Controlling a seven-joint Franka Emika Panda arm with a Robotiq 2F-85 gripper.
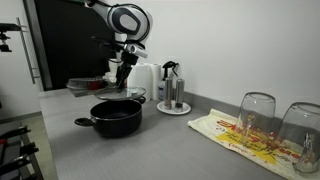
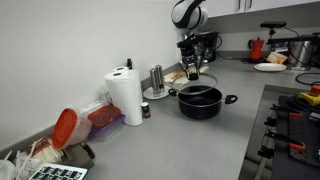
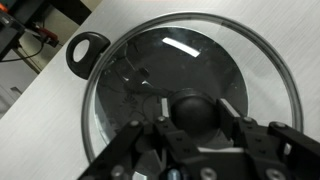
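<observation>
A glass lid with a dark knob hangs from my gripper, whose fingers are shut on that knob. Below it stands a black two-handled pot on the grey table. In exterior view 1 the lid is just above the pot's rim, slightly tilted and a little toward the right. Through the glass, the wrist view shows the pot's dark inside, and one pot handle sticks out past the lid's edge. From the other side, the lid also appears above the pot.
Behind the pot, a plate carries tall grinders. Two upturned glasses stand near a yellow-patterned cloth at the right. A paper towel roll and plastic containers with red lids stand farther left in exterior view 2. The front table is clear.
</observation>
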